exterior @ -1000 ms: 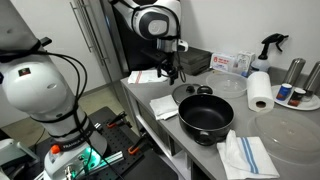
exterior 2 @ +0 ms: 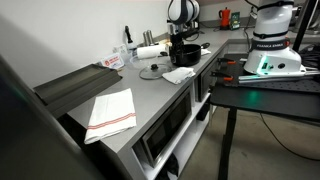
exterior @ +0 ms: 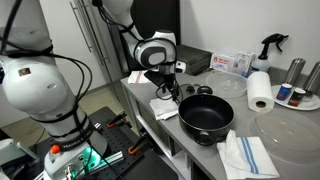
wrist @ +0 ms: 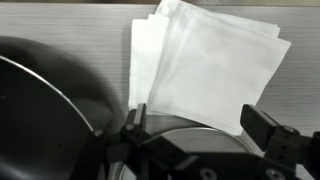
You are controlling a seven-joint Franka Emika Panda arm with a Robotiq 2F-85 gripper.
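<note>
A folded white cloth (wrist: 215, 65) lies flat on the counter, close to a large black pot (wrist: 35, 110). My gripper hangs over it with the fingers wide apart and nothing held between them. In exterior view 1 the gripper (exterior: 168, 91) is low, just behind the same cloth (exterior: 163, 108) and left of the pot (exterior: 206, 118). Whether the fingertips touch anything there cannot be told. The curved rim of a round glass lid (wrist: 200, 129) shows beneath the gripper in the wrist view.
A blue-striped towel (exterior: 247, 157) lies near the counter's front edge. Behind and right of the pot are a clear container (exterior: 230, 87), a paper roll (exterior: 260, 92) and a clear round lid (exterior: 287, 135). Another towel (exterior 2: 111, 115) lies on bare counter.
The arm has come down toward the counter and forward, bringing my gripper from well above to low near the white cloth and lid. The cloth and pot have stayed put.
</note>
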